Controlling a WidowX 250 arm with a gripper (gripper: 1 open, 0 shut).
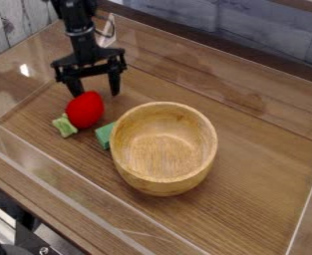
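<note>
My gripper (93, 80) stands open just above a red, rounded object (85, 111) on the wooden table (251, 60), its two dark fingers pointing down on either side above it. A light green piece (64, 126) lies at the lower left of the red object, and a darker green piece (107, 135) lies to its right, by the bowl.
A large tan bowl (163, 147) takes up the lower middle. The table's right side and back are clear. A dark area shows past the table's edge at the bottom left.
</note>
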